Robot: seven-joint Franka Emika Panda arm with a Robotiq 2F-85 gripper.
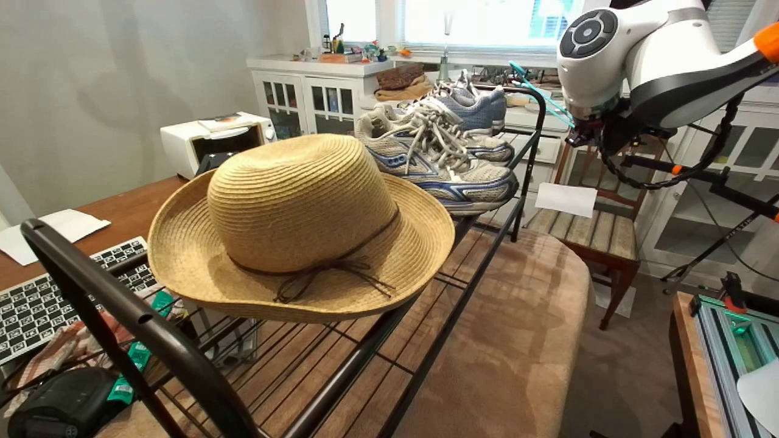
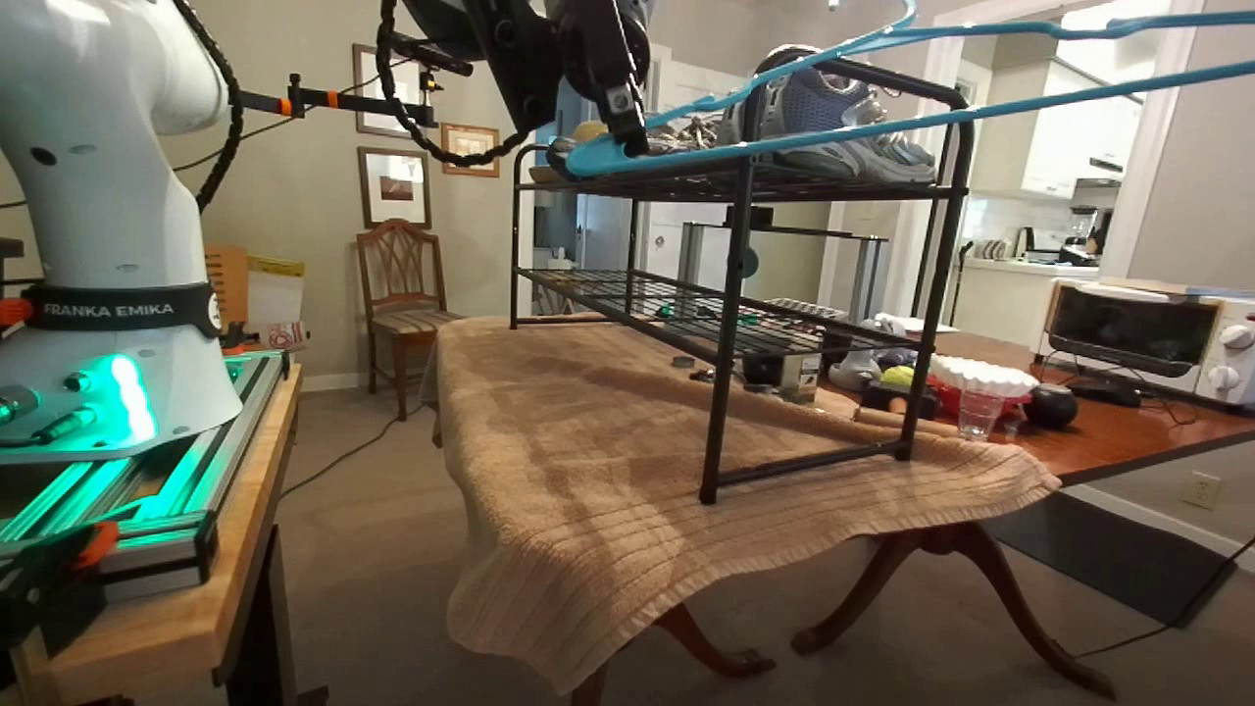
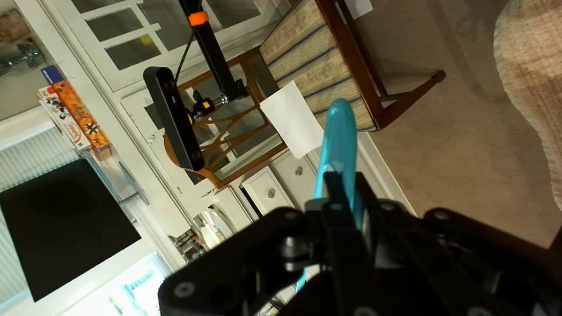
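A light-blue plastic hanger [image 2: 1118, 92] stretches from my gripper [image 2: 631, 143] out past the right edge of exterior view 2. The fingers are shut on it near one of its ends, and that rounded end of the hanger [image 3: 340, 137] pokes out beyond the fingers in the wrist view. In exterior view 1 the gripper [image 1: 578, 135] is up at the right, beyond the far end of the black metal rack [image 1: 540, 109], with part of the hanger [image 1: 520, 70] showing to its left. Whether the hanger touches the rack is hard to tell.
On the rack's top shelf sit a straw hat [image 1: 307, 204] and grey-blue sneakers [image 1: 445, 168]. A tan towel [image 2: 565, 471] covers the table under the rack. Behind stands a wooden chair [image 1: 591, 226] with a striped seat. A toaster oven [image 2: 1135, 341] occupies the table's right side.
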